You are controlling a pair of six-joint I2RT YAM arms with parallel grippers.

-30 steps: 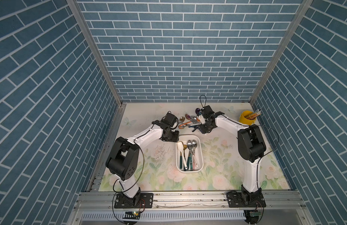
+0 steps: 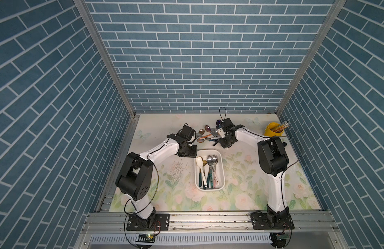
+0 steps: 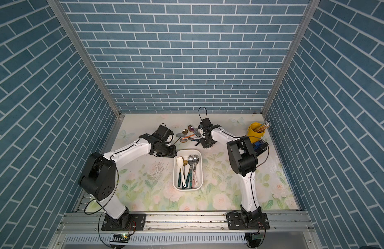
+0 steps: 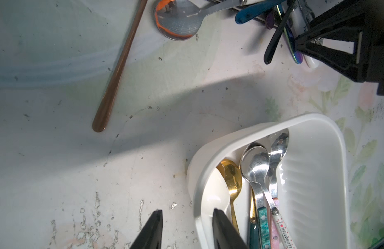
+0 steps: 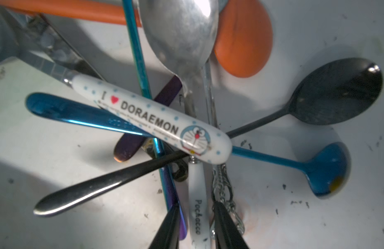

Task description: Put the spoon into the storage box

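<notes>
The white storage box (image 2: pixel 221 174) holds several spoons, among them a gold spoon (image 4: pixel 232 178) and a white-handled one. My left gripper is over the box's upper left wall, fingers apart, nothing seen between them. Behind the box lies a pile of spoons: a Doraemon-handled one (image 5: pixel 150 118), a black spoon (image 5: pixel 333 91), a steel spoon (image 5: pixel 177 33) with a white Pochacco handle and a blue one (image 5: pixel 326 170). My right gripper is open low over this pile, its fingers either side of the Pochacco handle, not visibly closed on it.
A yellow cup (image 2: pixel 273 129) with utensils stands at the back right. A copper handle (image 4: pixel 117 78) lies behind and left of the box in the left wrist view. The table on the left side of the box is clear apart from my arm; on the right side, a blue and black object lies by the yellow cup, partly behind my right arm.
My right gripper has moved down and slightly toward the back over the spoon pile. My left arm has moved very slightly.
</notes>
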